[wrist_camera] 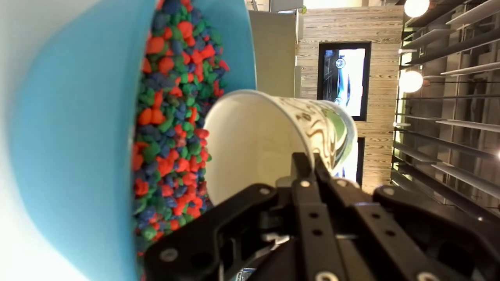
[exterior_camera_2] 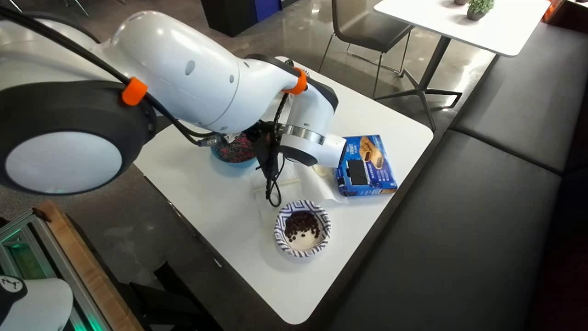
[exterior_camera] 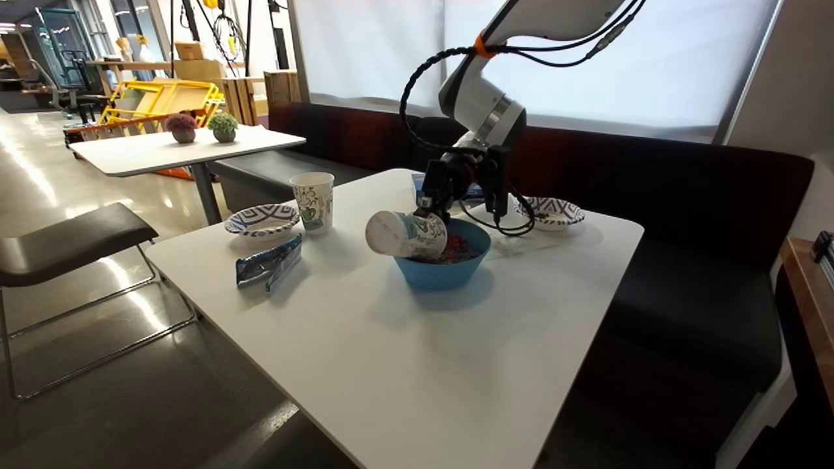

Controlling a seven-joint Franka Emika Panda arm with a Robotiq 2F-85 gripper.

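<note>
My gripper is shut on the rim of a patterned paper cup [wrist_camera: 323,117]. In the wrist view the cup lies on its side, its pale inside [wrist_camera: 250,145] facing the bowl and showing no contents. Red, green and dark blue bits [wrist_camera: 180,154] fill part of the blue bowl [wrist_camera: 70,140]. Exterior view 1 shows the cup [exterior_camera: 406,234] almost level, its mouth end over the near left rim of the bowl [exterior_camera: 440,273] and its base sticking out to the left. In exterior view 2 the arm hides the cup.
An upright paper cup [exterior_camera: 313,204], a patterned bowl [exterior_camera: 262,221] and a blue wrapper [exterior_camera: 270,262] are to the left. Behind the arm stand a blue box [exterior_camera_2: 366,165] and a patterned bowl with dark bits [exterior_camera_2: 302,228]. The table's front [exterior_camera: 469,367] is clear.
</note>
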